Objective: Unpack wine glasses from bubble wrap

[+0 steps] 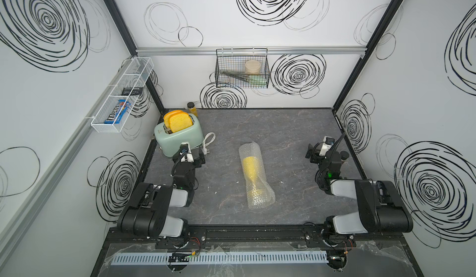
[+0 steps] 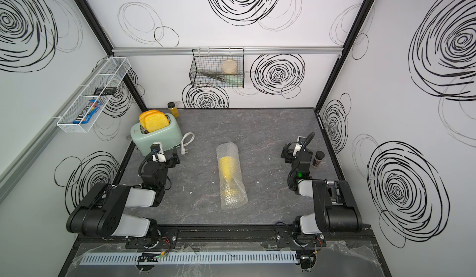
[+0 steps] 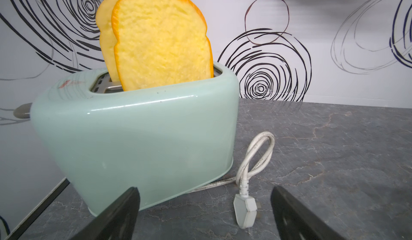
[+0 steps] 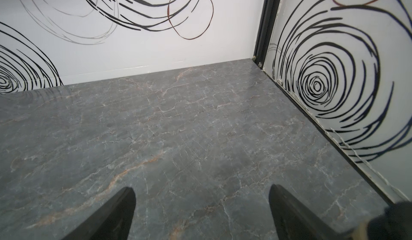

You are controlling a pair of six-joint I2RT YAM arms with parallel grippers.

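Note:
A yellow wine glass wrapped in clear bubble wrap (image 1: 256,178) lies lengthwise on the middle of the grey table. My left gripper (image 1: 190,158) is to its left, in front of the toaster; its fingers stand apart with nothing between them in the left wrist view. My right gripper (image 1: 313,154) is to the right of the bundle, open and empty, facing bare table in the right wrist view.
A mint toaster (image 3: 141,141) with toy bread and a white plug (image 3: 245,210) occupies the back left. A dark jar (image 2: 318,159) stands beside my right arm. Wire baskets hang on the walls. The back middle and right are clear.

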